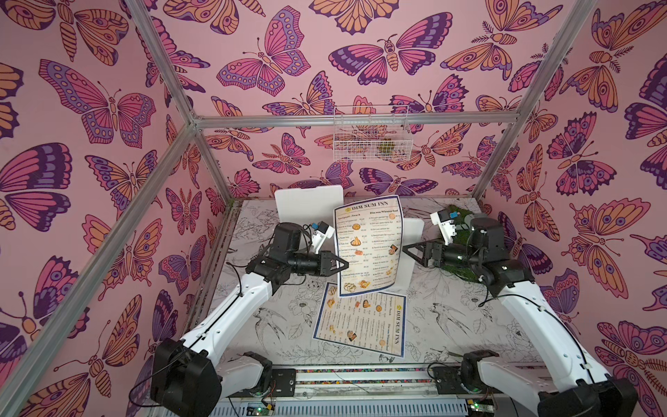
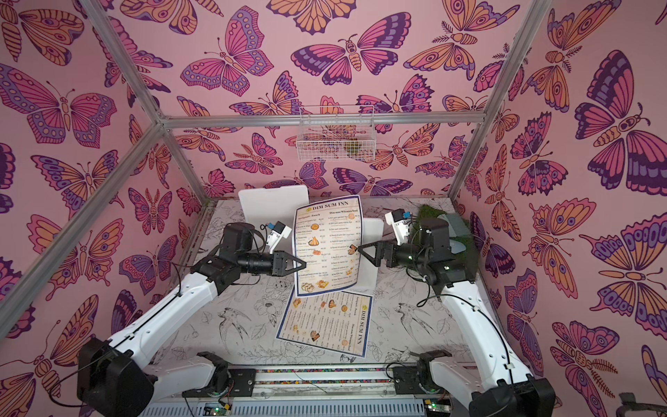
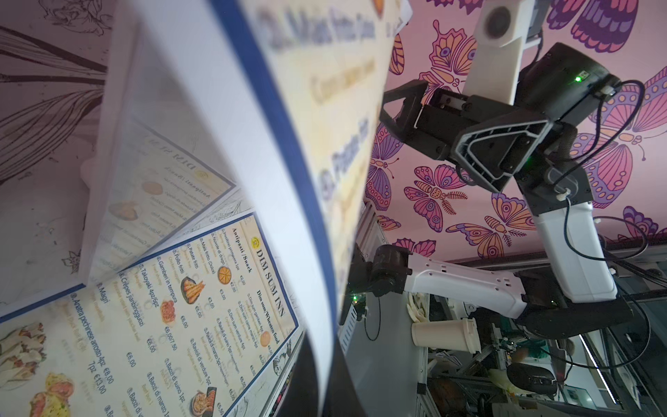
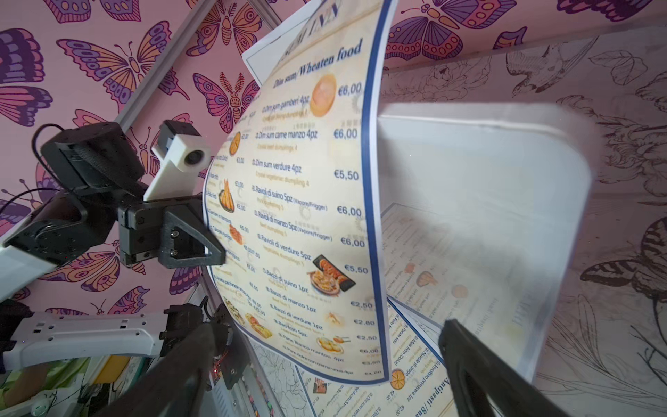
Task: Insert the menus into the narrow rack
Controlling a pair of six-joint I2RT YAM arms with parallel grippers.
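Observation:
A DIM SUM INN menu [image 1: 368, 243] stands upright and slightly bowed between the two arms, its printed face toward the top cameras. My left gripper [image 1: 344, 264] is shut on its left edge; in the left wrist view that edge runs down between the fingers. On the opposite side, my right gripper [image 1: 411, 253] is open near the menu's right edge, with its blurred fingers [image 4: 479, 368] spread apart. A second menu [image 1: 364, 319] lies flat on the table below. Behind the held menu, the white rack shows a left panel [image 1: 310, 203] and a right panel [image 4: 479, 222]; its middle is hidden.
A wire basket [image 1: 371, 144] hangs on the back wall, above the table. Greenery [image 1: 458, 257] sits behind the right arm. The patterned tabletop [image 1: 264, 319] is bare at the front left and front right.

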